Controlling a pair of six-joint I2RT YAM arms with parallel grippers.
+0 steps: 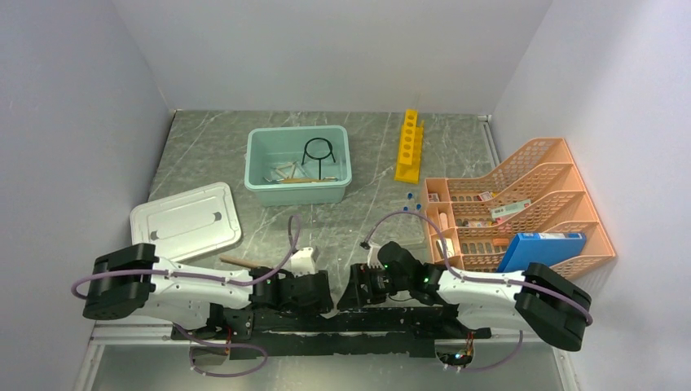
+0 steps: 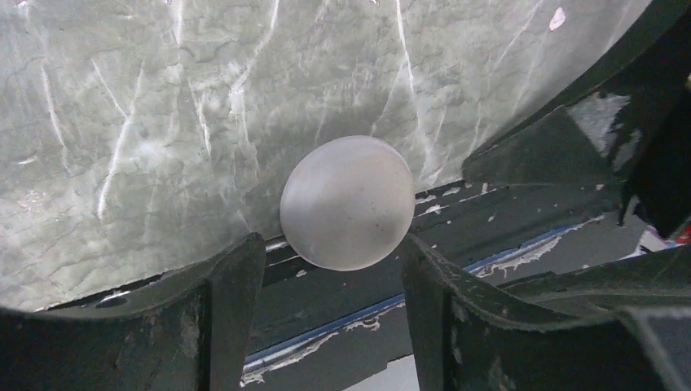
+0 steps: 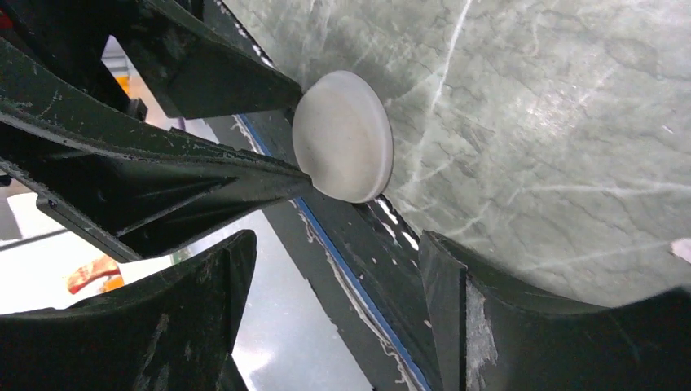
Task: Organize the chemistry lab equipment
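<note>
A round pale disc [image 2: 346, 204], like a shallow dish [image 3: 342, 130], lies at the table's front edge, partly over the dark rim. My left gripper is part open just in front of it, fingertips either side, with nothing clearly held. In the right wrist view, black fingers of the other arm reach the disc's left side. My right gripper has its fingertips spread beside the disc; whether anything thin is between them is not visible. A teal bin [image 1: 297, 192] holds a ring stand and tools. A yellow tube rack [image 1: 407, 142] stands at the back.
A white lid [image 1: 179, 212] lies at the left. An orange compartment organiser [image 1: 521, 171] with a blue box [image 1: 525, 252] stands at the right. A wooden rod lies behind the left arm. The middle table is fairly clear, with small blue-capped items near the organiser.
</note>
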